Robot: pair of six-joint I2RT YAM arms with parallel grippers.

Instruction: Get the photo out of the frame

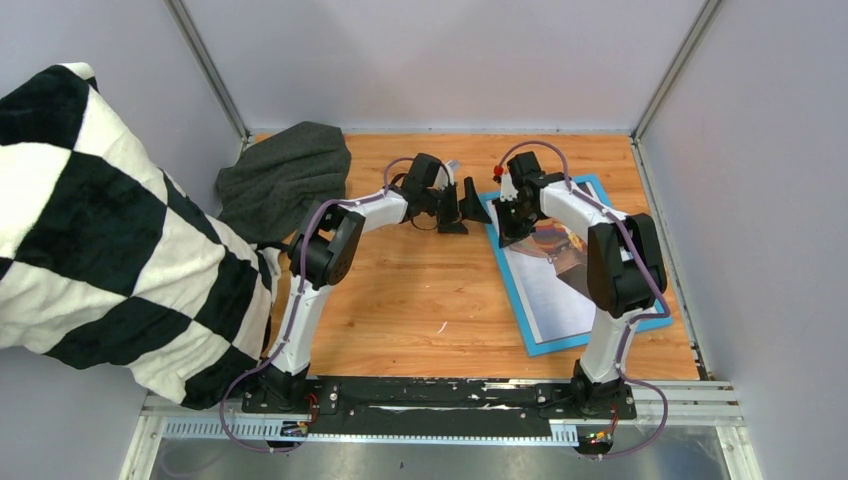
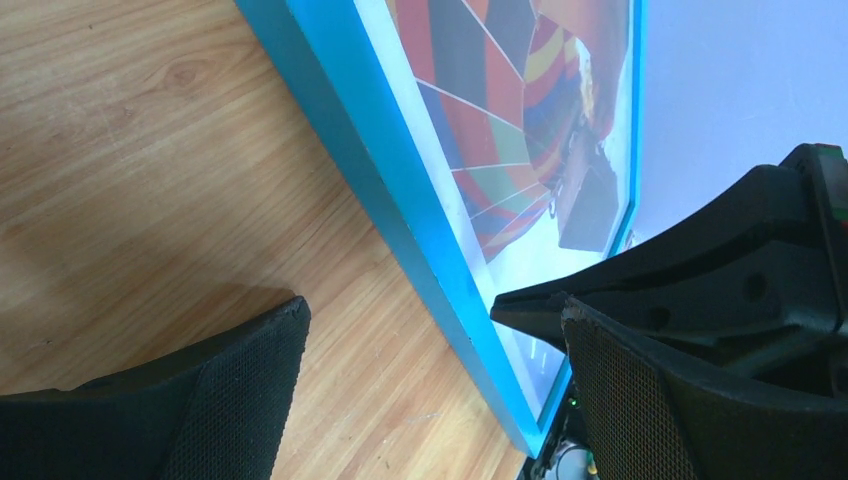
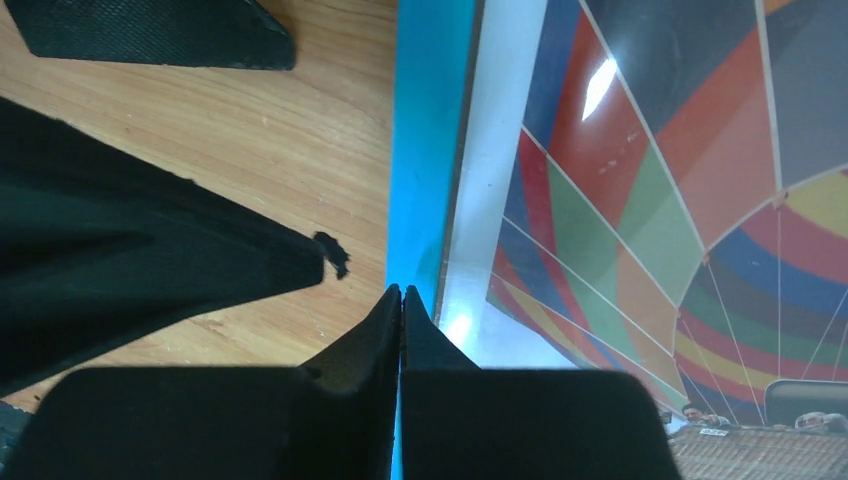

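A blue picture frame with a hot-air balloon photo behind a glossy cover lies tilted at the table's right. My left gripper stands open beside the frame's left edge, nothing between its fingers, one finger close to the rim. My right gripper is over that same blue edge, its fingertips nearly together at the rim; whether they hold it cannot be seen. In the left wrist view its dark body reaches across the frame's lower part.
A grey cloth lies at the back left, a checkered cushion fills the left side. The middle and front of the wooden table are clear. The frame lies near the right wall.
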